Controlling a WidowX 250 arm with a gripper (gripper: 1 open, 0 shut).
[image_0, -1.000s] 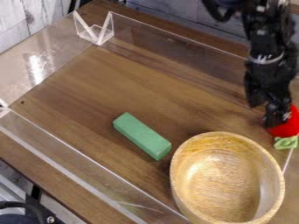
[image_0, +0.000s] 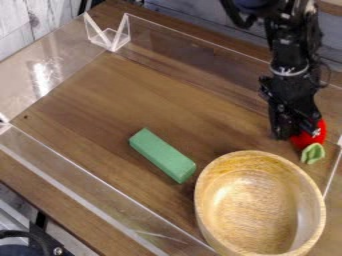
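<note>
My gripper (image_0: 297, 125) is low at the right edge of the wooden table, over a red object (image_0: 313, 135) with a pale green end (image_0: 313, 153). The dark fingers overlap the red thing, so whether they are open or shut on it is unclear. A wooden bowl (image_0: 259, 208) lies just below it at the bottom right. A green block (image_0: 162, 155) lies left of the bowl.
Clear acrylic walls (image_0: 67, 175) line the table (image_0: 107, 110), with a clear bracket (image_0: 107, 35) at the top left. The middle and left of the table are free.
The gripper has moved slightly down and left over the red object, which has shifted a little leftward and turned.
</note>
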